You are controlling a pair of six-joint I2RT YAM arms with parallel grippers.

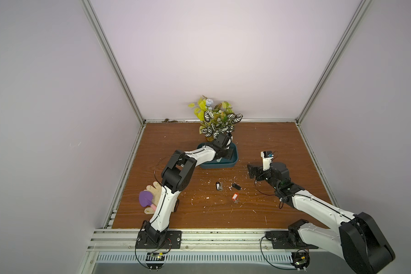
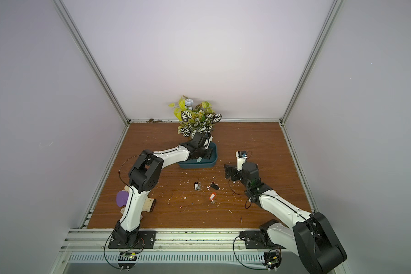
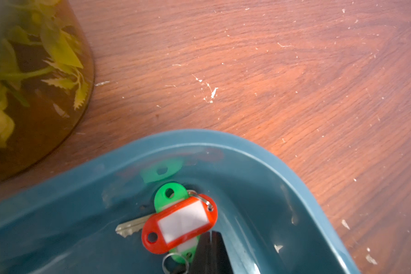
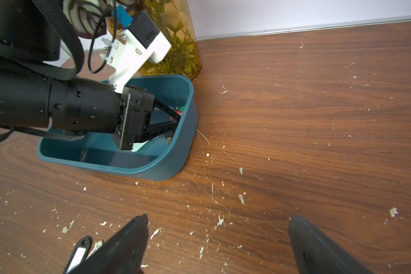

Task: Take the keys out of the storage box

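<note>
In the left wrist view a key set with a red tag (image 3: pixel 182 223) lies in the blue storage box (image 3: pixel 278 169). A green tag (image 3: pixel 168 195) and a key (image 3: pixel 131 226) show beneath it. My left gripper reaches down into the box, just beside the red tag's lower right edge. Its black fingers are shut together, and nothing shows between them. A pale tag (image 4: pixel 139 146) also lies in the box, below the left gripper in the right wrist view. Over the table to the right, my right gripper stands wide open and empty.
On the table in front of the box lie a black-tagged key (image 1: pixel 217 186), a black key item (image 1: pixel 236 186) and a red-tagged key (image 1: pixel 234 197). A plant vase (image 1: pixel 217 121) stands right behind the box. Toys (image 1: pixel 146 198) sit at the left; the table's right rear is clear.
</note>
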